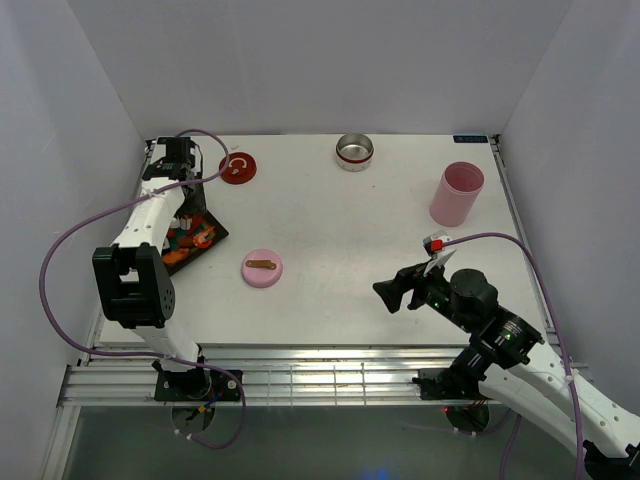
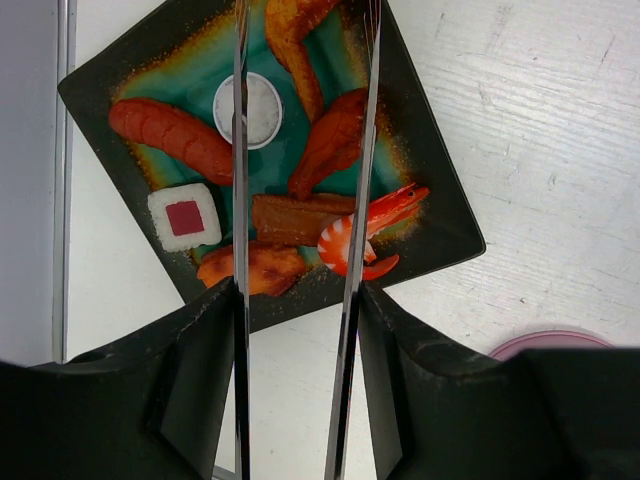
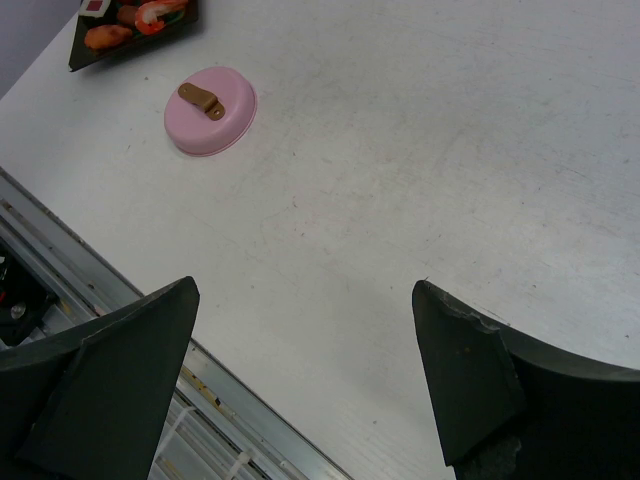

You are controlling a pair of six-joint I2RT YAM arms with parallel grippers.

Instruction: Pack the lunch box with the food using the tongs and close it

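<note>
A dark tray (image 2: 450, 240) of food lies at the table's left edge, partly under the left arm in the top view. In the left wrist view it holds a sausage (image 2: 170, 135), a rice piece (image 2: 183, 218), a shrimp (image 2: 385, 215), a white cup (image 2: 262, 110) and several meat pieces. My left gripper hangs over it, fingers parted around the middle pieces; whether they touch any cannot be told. My right gripper (image 1: 390, 295) stands open and empty over the front right of the table.
A pink lid (image 1: 258, 275) lies right of the tray, a red lid (image 1: 238, 175) behind it. A steel container (image 1: 354, 158) stands at the back, a pink cylinder (image 1: 452, 205) at the right. The middle is clear.
</note>
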